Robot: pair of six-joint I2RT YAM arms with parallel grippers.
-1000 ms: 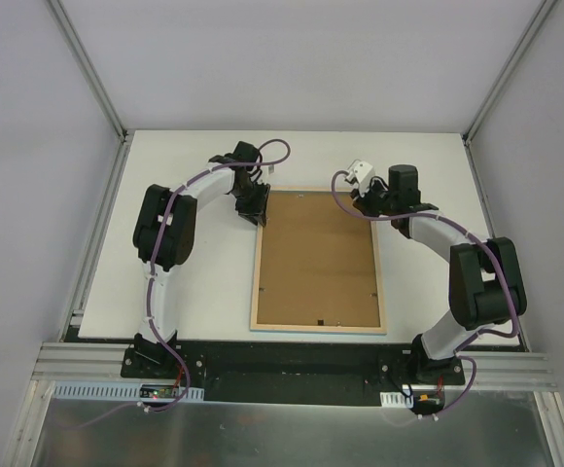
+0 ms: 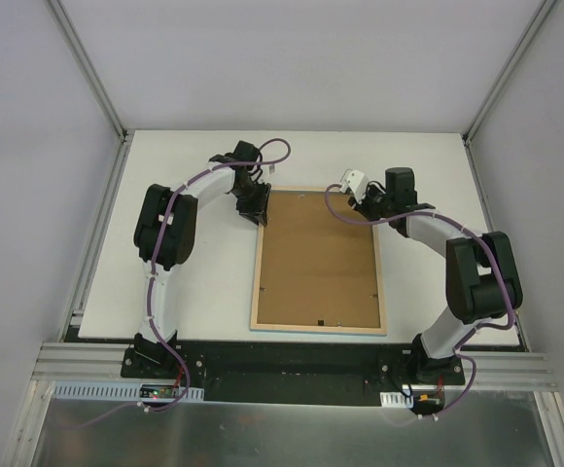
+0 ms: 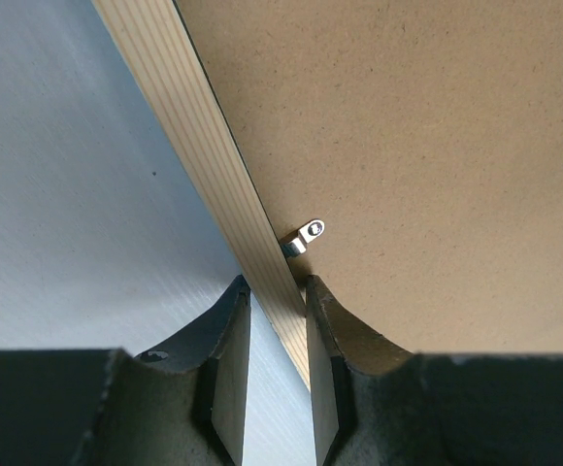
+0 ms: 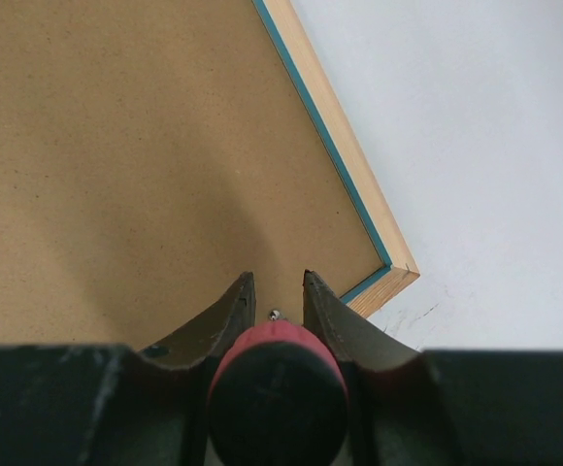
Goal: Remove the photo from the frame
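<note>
The picture frame lies back side up, its brown backing board [image 2: 319, 258] ringed by a pale wooden border [image 2: 258, 277]. My left gripper is shut on the wooden side bar [image 3: 199, 126], one finger on either side of it. Just beyond those fingertips, a small metal clip [image 3: 306, 233] sits at the board's edge. Over the frame's far right corner, my right gripper is shut on a tool with a red and black round handle [image 4: 279, 398]. A small metal piece [image 4: 275, 314] shows past the handle; whether the tool touches it is hidden.
More small clips and a dark tab [image 2: 321, 322] line the frame's near edge. The white table [image 2: 204, 282] is bare to the left and right of the frame. Purple cables [image 2: 496, 263] run along both arms.
The right gripper with its tool has shifted slightly left and toward the near side, above the frame's far right corner. The left arm and the frame look unmoved.
</note>
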